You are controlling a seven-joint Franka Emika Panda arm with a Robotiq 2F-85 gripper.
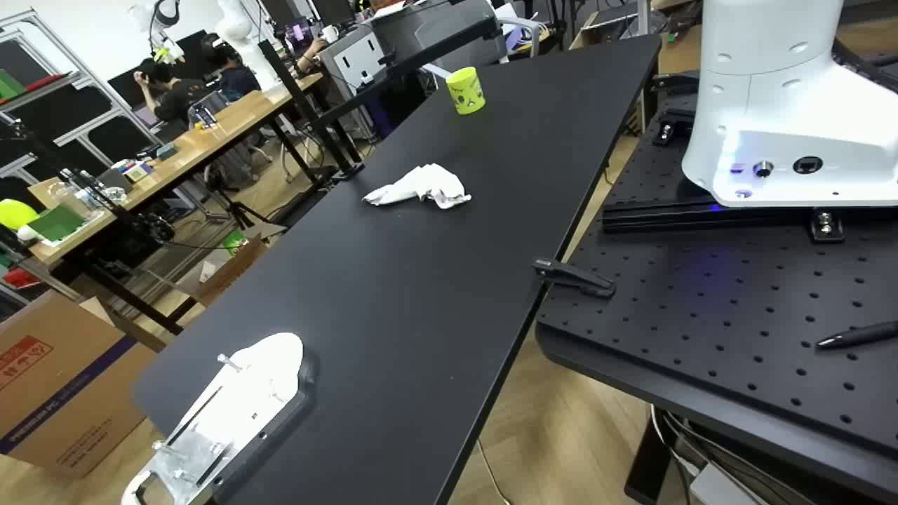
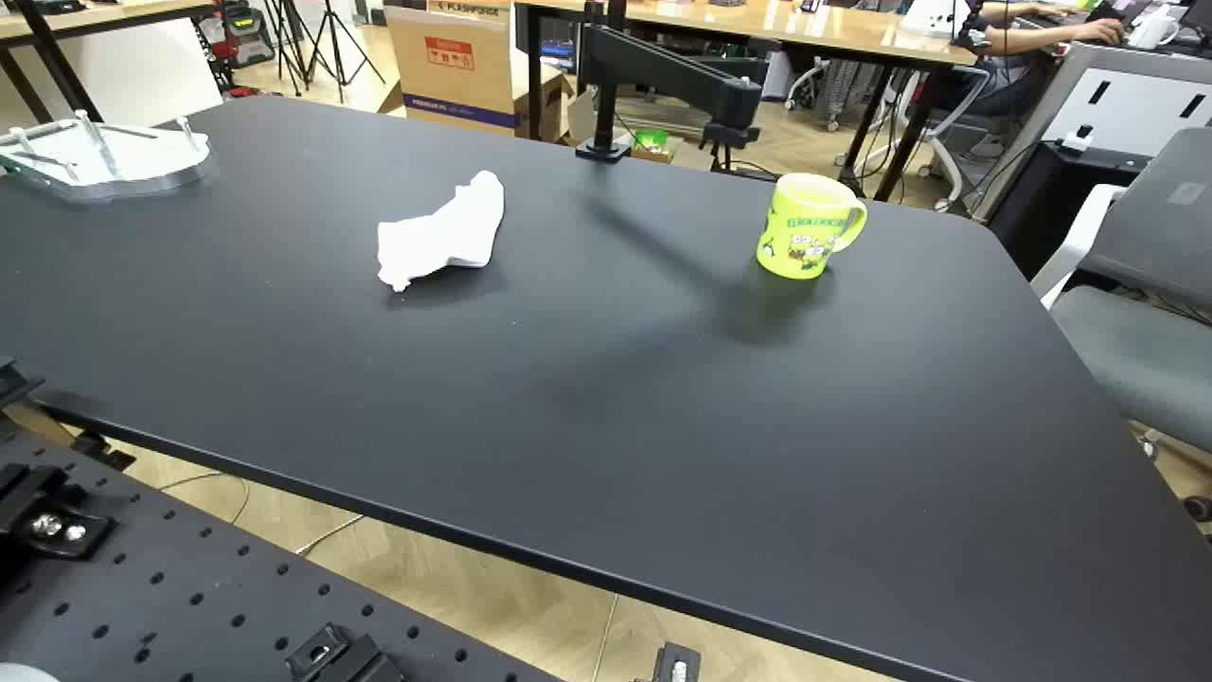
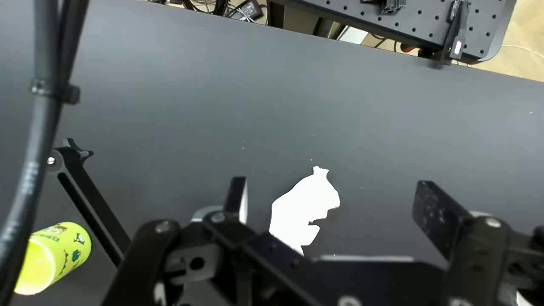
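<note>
A crumpled white cloth or tissue (image 1: 421,186) lies on the black table, left of the table's middle in the second exterior view. From the wrist, this white cloth (image 3: 304,206) shows below and between the spread fingers, nearer the left one. My gripper is open, with nothing held between its fingertips; neither exterior view shows it. A yellow-green mug (image 2: 804,226) with cartoon figures stands upright near the table's far edge, its handle to the right. In the wrist view the mug (image 3: 56,255) sits at the lower left, well outside the fingers.
A white and clear plate-like fixture with pegs (image 1: 244,395) rests at one table end. A black monitor arm (image 2: 670,85) is clamped to the far edge. Beyond a gap stands the perforated base plate (image 1: 715,311). The table's middle is clear.
</note>
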